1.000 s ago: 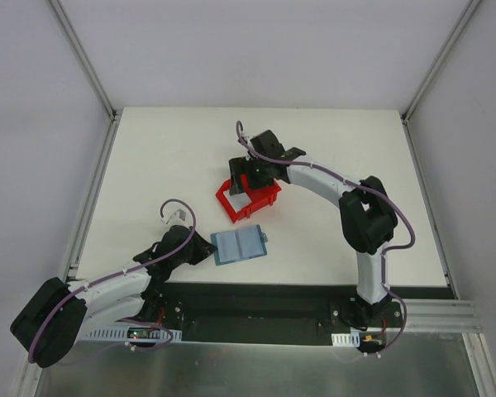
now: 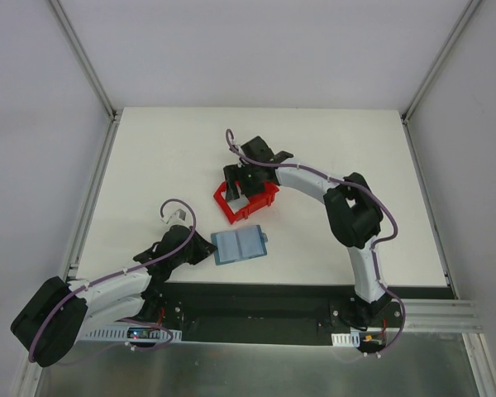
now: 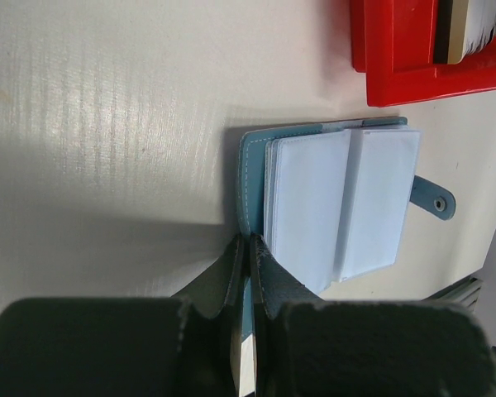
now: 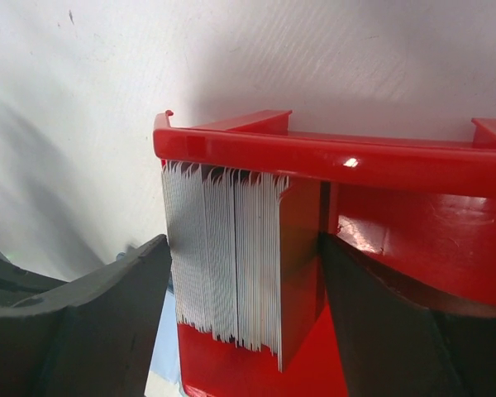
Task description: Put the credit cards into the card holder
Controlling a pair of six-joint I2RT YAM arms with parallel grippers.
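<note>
Lying open on the table is the blue card holder point(image 2: 238, 245), its clear sleeves point(image 3: 310, 207) fanned to the right in the left wrist view. My left gripper is shut with its tips at the holder's left edge; whether that edge is pinched I cannot tell. A row of white cards point(image 4: 223, 256) stands upright in the red box point(image 4: 380, 161), with a brown divider point(image 4: 300, 260) at its right end. My right gripper is part open around the row, one finger on either side, the right fingertip close to the brown divider.
The red box stands just behind the holder in the top view. A snap strap point(image 3: 434, 198) sticks out from the holder's right side. Bare table point(image 2: 157, 157) lies to the left, behind and to the right.
My right gripper has moved left and slightly forward over the box, towards the card row. The left arm and holder look unmoved; the box has shifted slightly left and forward.
</note>
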